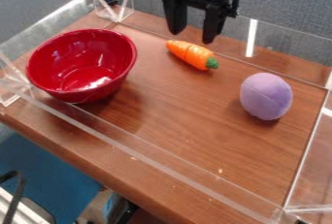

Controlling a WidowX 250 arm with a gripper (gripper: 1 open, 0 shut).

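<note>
My black gripper (195, 24) hangs open at the top centre, its two fingers apart with nothing between them. Below it an orange toy carrot (188, 52) with a green top lies on the wooden table. A red bowl (81, 63), empty, stands at the left. A light purple ball (266, 96) rests at the right.
Clear plastic walls border the wooden table (169, 141) on its sides, near the bowl and along the back. The middle and front of the table are bare. A grey padded wall stands behind.
</note>
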